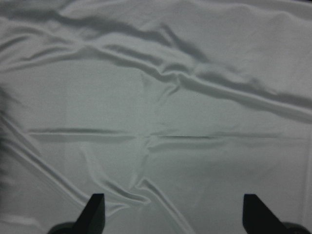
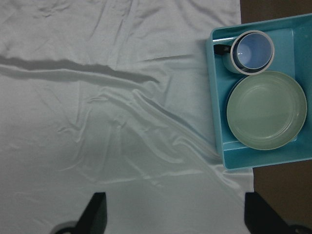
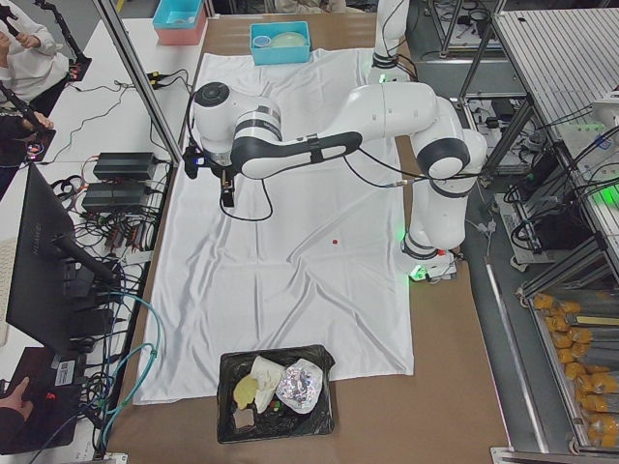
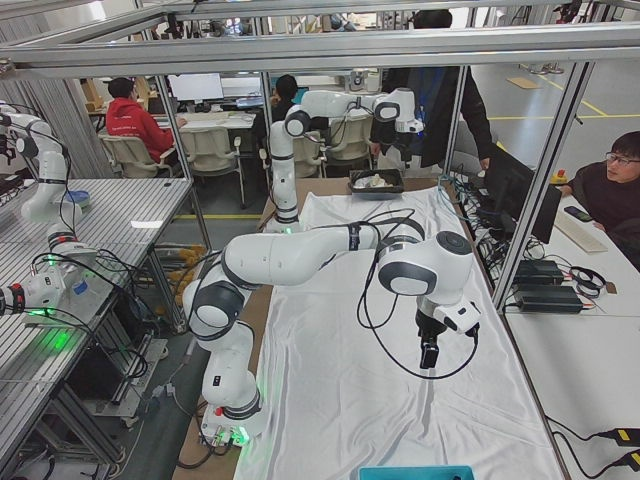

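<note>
My left gripper [image 3: 228,193] hangs high over the white cloth [image 3: 271,309]; in the left wrist view its fingers stand apart over bare, wrinkled fabric. My right gripper [image 4: 429,355] is over the cloth near the teal bin [image 4: 415,472], open with nothing between its fingers. In the right wrist view the bin holds a pale green plate [image 2: 266,110] and a light blue cup [image 2: 251,51] with a dark handle.
A black bin [image 3: 224,396] with foil and other items stands at the opposite end of the table. A monitor [image 3: 44,266] and cables line one side, frame posts [image 4: 540,200] rise beside the table. The middle cloth is mostly clear.
</note>
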